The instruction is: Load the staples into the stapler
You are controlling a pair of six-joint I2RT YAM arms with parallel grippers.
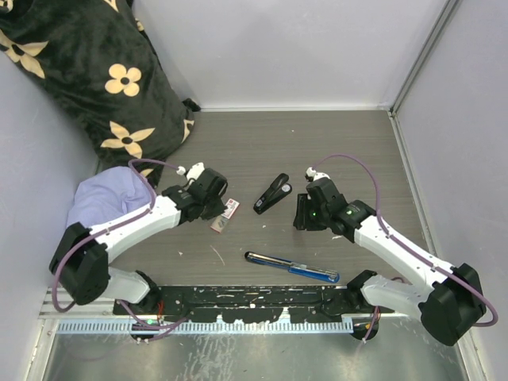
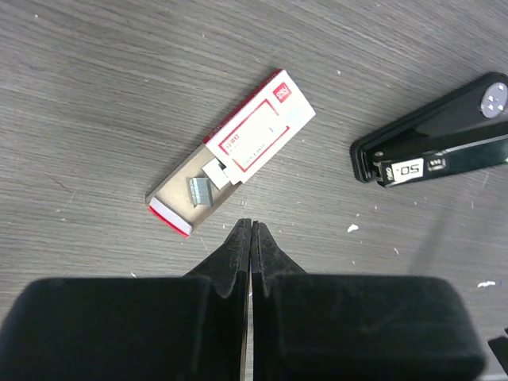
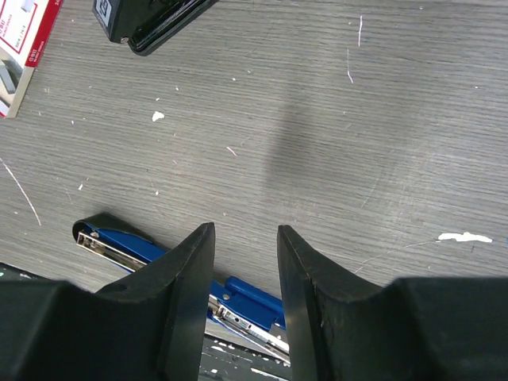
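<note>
The staple box (image 2: 260,127) lies on the table with its tray (image 2: 171,190) slid partly out; a small grey strip of staples (image 2: 200,191) lies inside. Above the table beside the box, my left gripper is shut, with nothing showing between its fingertips. The long blue stapler (image 1: 294,267) lies opened out near the table's front edge, its metal channel exposed. My right gripper hovers above and behind it, fingers apart and empty. In the right wrist view the fingers (image 3: 186,286) partly cover the blue stapler (image 3: 250,302).
A black stapler (image 1: 273,194) stands between the two arms, right of the box. A purple cloth (image 1: 115,194) and a dark flowered cushion (image 1: 87,71) fill the left side. Free table lies at the back and right.
</note>
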